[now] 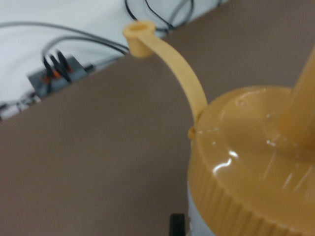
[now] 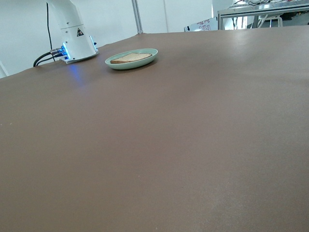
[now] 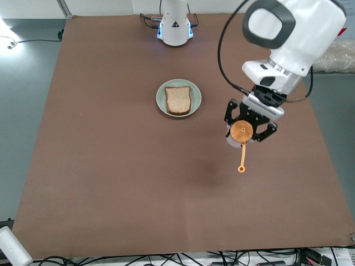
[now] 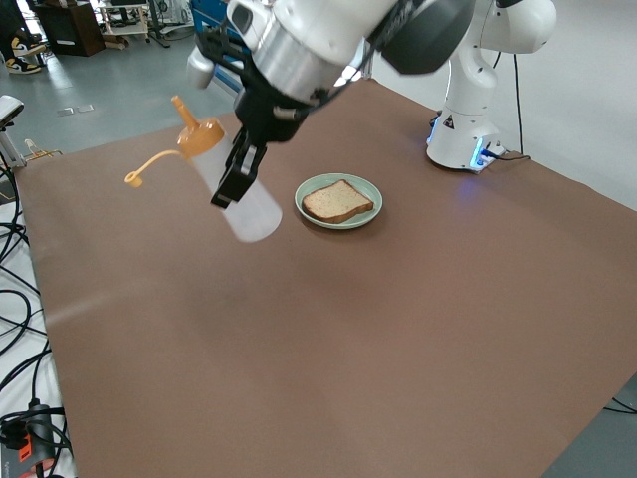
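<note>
My gripper (image 4: 234, 174) is shut on a translucent squeeze bottle (image 4: 249, 214) with an orange cap (image 3: 242, 131) and a dangling tip cover (image 1: 139, 37). The bottle is held in the air over the table's right part in the left view, right of a pale green plate (image 3: 177, 109) bearing a slice of bread (image 3: 177, 98). In the wrist view the cap (image 1: 251, 162) fills the right side. The plate (image 2: 123, 66) and bread also show in the top view, where my gripper is out of sight.
The brown table (image 3: 138, 183) is otherwise clear. My own arm's white base (image 3: 175, 30) stands at the back beyond the plate. Cables and small devices lie beyond the near edge (image 3: 249, 257).
</note>
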